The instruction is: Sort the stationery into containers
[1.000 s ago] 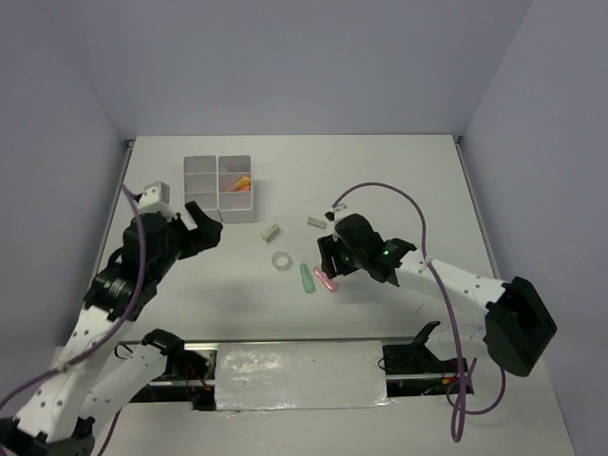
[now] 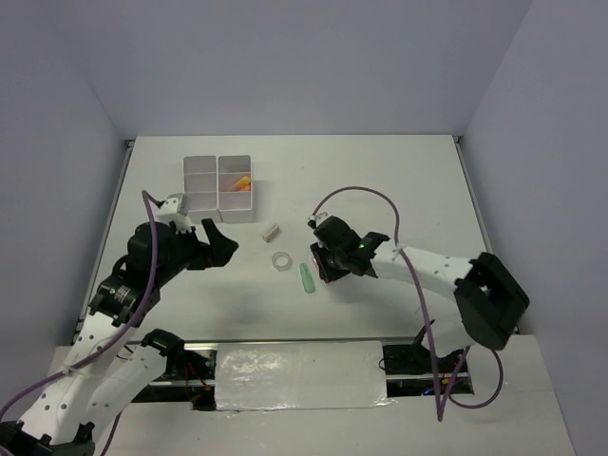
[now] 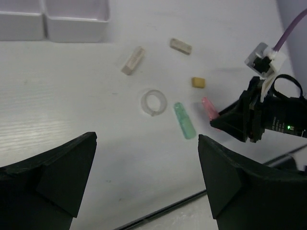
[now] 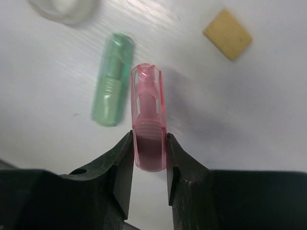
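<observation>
A pink translucent tube-shaped item [image 4: 147, 103] is pinched near its lower end by my right gripper, which is shut on it. A green item of similar shape [image 4: 109, 91] lies beside it on the table, and in the top view the green one [image 2: 307, 278] is just left of the right gripper [image 2: 325, 266]. My left gripper is wide open, nothing between its fingers, held over the left of the table. A clear ring [image 3: 154, 102], a whitish block [image 3: 133, 61], a second small block [image 3: 181, 46] and a yellow cube [image 3: 198, 82] lie loose.
A white bin group [image 2: 200, 204] with compartments stands at the back left; orange and yellow items [image 2: 241, 184] lie in one of its right compartments. The back right of the table [image 2: 389, 171] is clear.
The right gripper came left to the pink item and is now closed on it. The left gripper shifted slightly right and forward, still open.
</observation>
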